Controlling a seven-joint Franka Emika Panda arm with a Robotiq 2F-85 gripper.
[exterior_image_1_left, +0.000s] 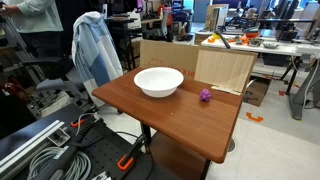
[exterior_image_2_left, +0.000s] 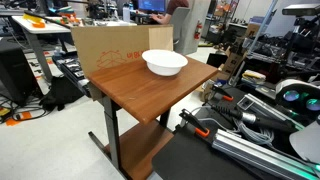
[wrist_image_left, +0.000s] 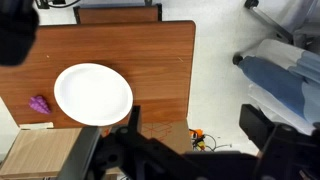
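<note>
On the brown wooden table (exterior_image_1_left: 190, 118) stands a round white bowl (exterior_image_1_left: 158, 81), toward the left of its top in exterior view 1; exterior view 2 also shows the bowl (exterior_image_2_left: 165, 62). A small purple object (exterior_image_1_left: 205, 95) lies to the right of it. From above, the wrist view has the bowl (wrist_image_left: 93, 94) left of centre and the purple thing (wrist_image_left: 39, 104) near the left edge. My gripper is open, its dark fingers apart at the bottom of that view, with nothing held. It hangs clear of the table. Neither exterior view shows its fingertips.
Cardboard panels (exterior_image_2_left: 108, 47) stand along one table edge. A light blue cloth (exterior_image_1_left: 95, 55) hangs beside the table. Cables (exterior_image_1_left: 60, 160) and metal rails lie on the dark base at the near side. Bare tabletop is free around the bowl.
</note>
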